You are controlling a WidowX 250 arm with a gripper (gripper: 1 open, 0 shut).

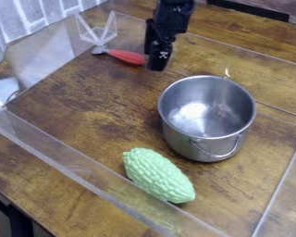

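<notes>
My black gripper [158, 51] hangs at the top centre, low over the table, right at the end of a red utensil [123, 56] with a silvery spoon-like end that lies toward the upper left. Whether the fingers are open or shut on it is hard to tell. A steel pot [206, 118] stands right of centre. A pale green bumpy vegetable [158, 175] lies at the front.
Clear plastic walls [64, 150] border the wooden table [77, 111] on the left, front and right. A crumpled silvery object [3, 89] is at the left edge. The middle-left of the table is clear.
</notes>
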